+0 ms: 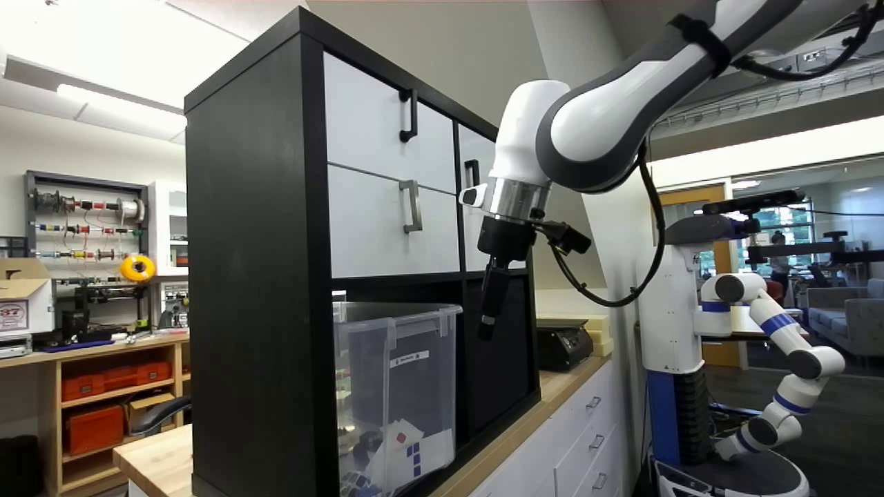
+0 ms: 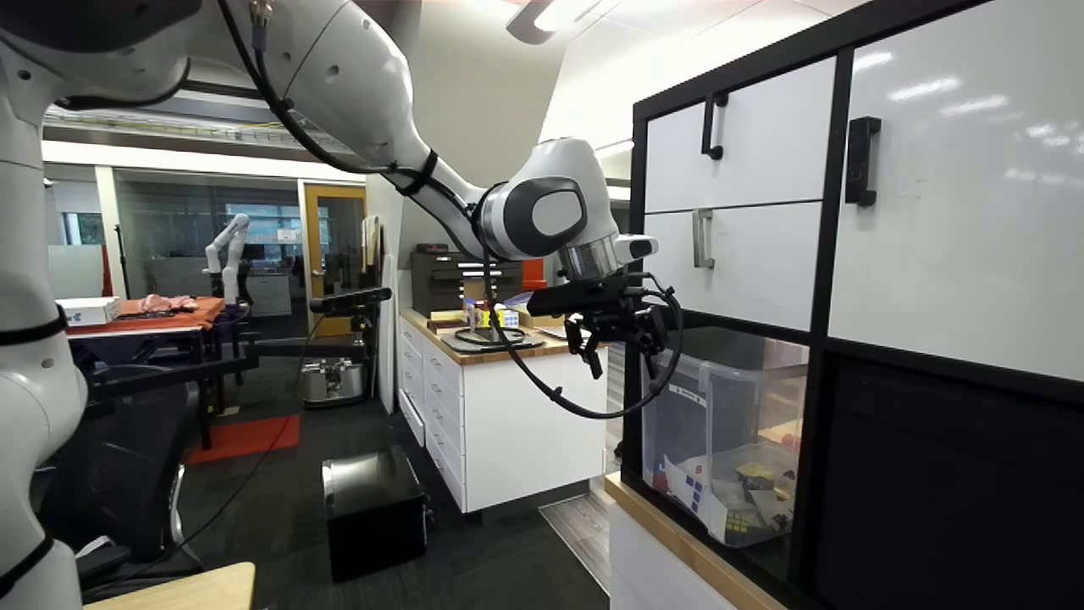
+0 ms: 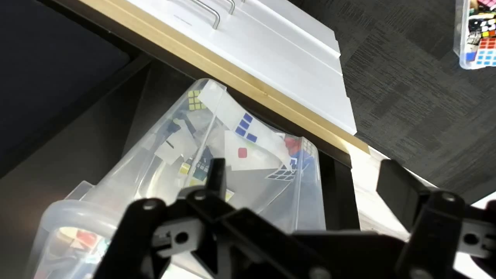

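My gripper is open, its two black fingers wide apart with nothing between them. In exterior view 1 the gripper (image 1: 487,327) points down in front of the cabinet, to the right of a clear plastic bin (image 1: 420,364). The bin sits in the lower left cubby of the black cabinet (image 1: 248,273). Exterior view 2 shows the gripper (image 2: 615,361) apart from the bin (image 2: 686,437), near its upper front. Looking down, the wrist view has the bin (image 3: 274,200) below and between the fingers, with puzzle cubes and papers seen through its wall.
White drawers with grey handles (image 1: 411,206) are above the bin. A wooden ledge (image 3: 265,93) runs along the cabinet's base. Another box of cubes (image 3: 483,44) appears at the wrist view's upper right. In front of the cabinet is open floor (image 2: 488,564).
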